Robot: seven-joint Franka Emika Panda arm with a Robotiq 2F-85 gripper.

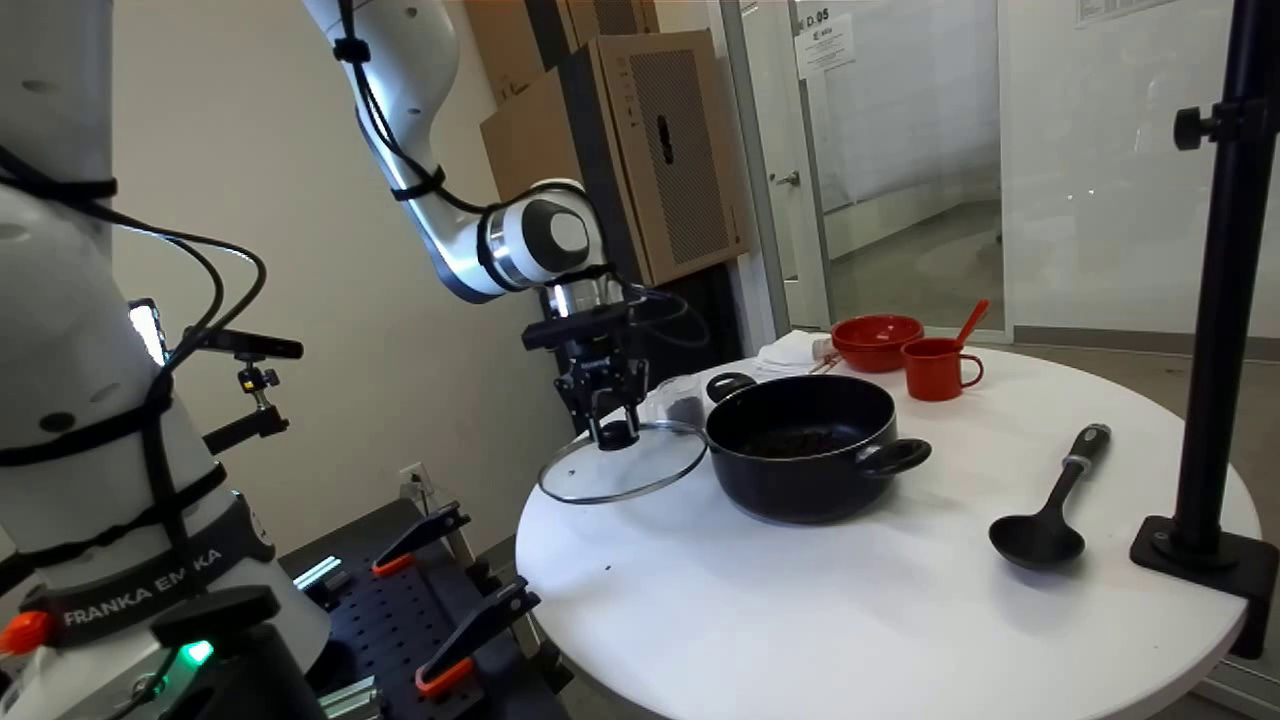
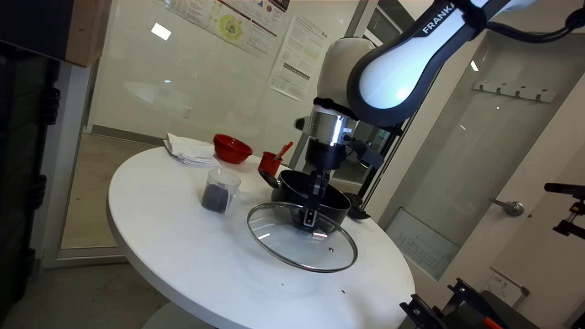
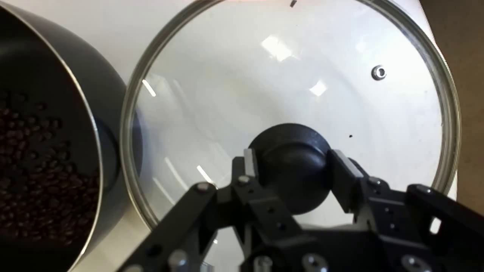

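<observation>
My gripper is shut on the black knob point(image 3: 295, 190) of a glass lid point(image 3: 217, 104), one finger on either side of it. In exterior view 1 the lid point(image 1: 588, 476) is over the near left part of the table, its right edge close against the black pot point(image 1: 786, 480). The pot stands uncovered, with dark brown beans point(image 3: 45, 181) on its bottom. From exterior view 2 the lid point(image 2: 290, 246) looks tilted, in front of the pot point(image 2: 285, 192). Whether its rim touches the table is hard to tell.
A clear cup with dark contents point(image 2: 217, 192) stands left of the lid. Behind are a white cloth point(image 1: 792, 350), a red bowl point(image 1: 876, 346) and a red mug point(image 1: 933, 372). A black ladle point(image 1: 1041, 536) lies right; the table front point(image 1: 816, 624) is clear.
</observation>
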